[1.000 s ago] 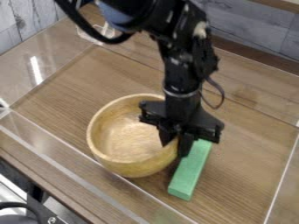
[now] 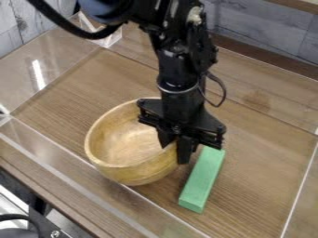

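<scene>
A tan wooden bowl (image 2: pixel 118 154) sits at the centre-left of the table, tilted slightly, under my black gripper (image 2: pixel 173 143). My gripper is shut on the bowl's right rim, its fingertips partly hidden by the arm and the rim. Just right of the bowl lies a long green block (image 2: pixel 203 178), slanting toward the front of the table.
The wooden table (image 2: pixel 263 195) is clear to the right, with a small whitish container at the back left (image 2: pixel 69 102). A white wall runs along the top left. Dark cables lie at the bottom left corner.
Since the frame just before, the arm and gripper have come slightly left, with the bowl moving left away from the green block.
</scene>
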